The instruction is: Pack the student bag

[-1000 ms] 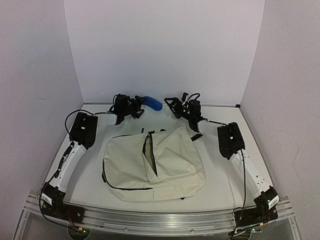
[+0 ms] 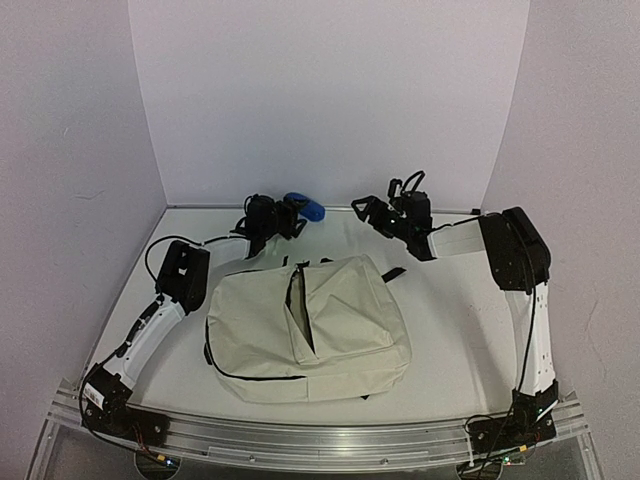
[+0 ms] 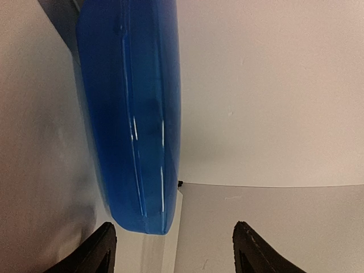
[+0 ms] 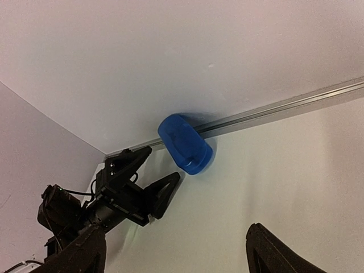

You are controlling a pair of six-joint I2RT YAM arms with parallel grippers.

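A cream bag [image 2: 350, 320] lies flat on the table, its top toward the back wall and a dark slit open near its middle. At the back edge rests a blue rounded case [image 2: 309, 208], tilted against the wall. My left gripper [image 2: 302, 217] is open right at the case's left end. In the left wrist view the blue case [image 3: 133, 114] looms large beyond the parted fingertips [image 3: 105, 242], not gripped. My right gripper [image 2: 360, 211] hangs open to the right of the case, with nothing between its fingers.
The back wall [image 2: 330, 110] rises right behind the case, and side walls close in both ends. Bare white table [image 2: 460, 310] stretches right of the bag. A metal rail [image 2: 300, 435] runs along the front.
My left gripper has moved a little right, up to the blue case. My right gripper has drawn away to the right. Case and bag look unmoved.
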